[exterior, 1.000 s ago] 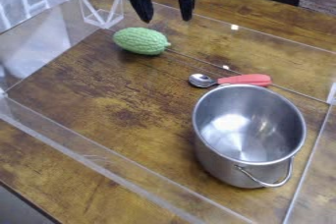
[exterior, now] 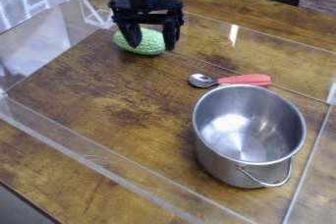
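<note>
My black gripper (exterior: pixel 149 33) is at the upper left of the camera view, open and lowered over a pale green bumpy vegetable (exterior: pixel 133 43), like a bitter melon, its fingers around or just above it. Part of the vegetable is hidden behind the gripper. A spoon with a red handle (exterior: pixel 245 80) lies near the middle right. A steel pot (exterior: pixel 250 130) with a wire handle stands at the lower right.
Clear low plastic walls surround the wooden work surface (exterior: pixel 105 120). The middle and lower left of the surface are free. A white railed structure (exterior: pixel 33 2) is beyond the upper left corner.
My gripper has come down from the top edge toward the green vegetable and now partly covers it. The spoon and pot have not moved.
</note>
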